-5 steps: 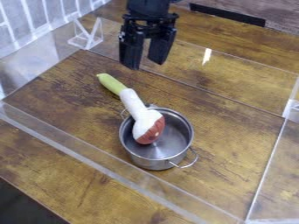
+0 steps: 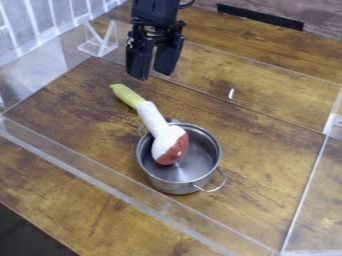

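My black gripper (image 2: 151,60) hangs open at the top middle, above the table and behind the other objects, with nothing visible between its fingers. A steel pot (image 2: 182,175) with wire handles stands in the lower middle. A white object with a reddish end (image 2: 164,136) lies tilted in the pot, reaching out over its back rim. A pale yellow-green elongated item (image 2: 127,96) extends up-left from the white object toward the back.
The wooden table (image 2: 267,120) is mostly bare to the right and front left. Clear plastic walls (image 2: 315,190) edge the workspace on the left, front and right.
My gripper has shifted slightly left over the last second. The pot and the objects in and by it look unchanged.
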